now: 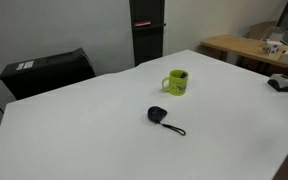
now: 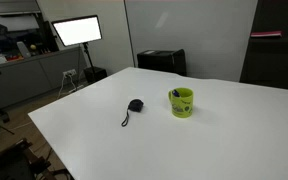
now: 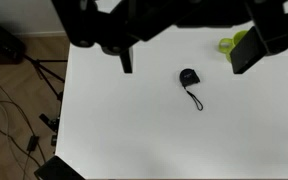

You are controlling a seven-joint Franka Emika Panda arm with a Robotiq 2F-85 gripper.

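On the white table [image 1: 84, 130] stands a lime-green mug [image 1: 177, 86], upright, with a dark bluish object [image 2: 176, 93] showing at its rim. A black tape measure [image 1: 156, 113] lies apart from the mug, its wrist strap [image 1: 174, 129] trailing on the tabletop. In the wrist view my gripper is open and empty, its dark fingers [image 3: 126, 62] spread wide above the table. Between and beyond them the tape measure [image 3: 189, 77] is visible on the surface below. Part of the mug [image 3: 227, 46] appears beside the right finger, which covers the rest.
A black case [image 1: 49, 74] stands along the table's edge. Beyond one corner is a wooden table [image 1: 239, 47] with small items. A bright screen [image 2: 77, 30] and a tripod [image 3: 46, 68] are off the table. Most of the white surface is bare.
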